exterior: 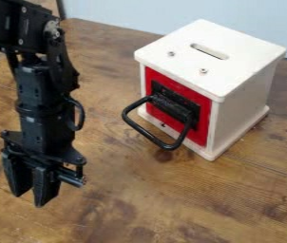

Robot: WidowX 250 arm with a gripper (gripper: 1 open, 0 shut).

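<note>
A white wooden box [241, 76] with a slot in its top stands at the right. Its red front [203, 128] carries a black panel with a black loop handle [172, 142] sticking out toward the left. My black gripper [32, 178] hangs low over the wooden table at the left, pointing down, apart from the box and handle. Its two fingers are close together, and whether they are open or shut is unclear.
The wooden table [159, 204] is clear in the foreground and between my gripper and the box. A pale surface lies behind the table at the top right.
</note>
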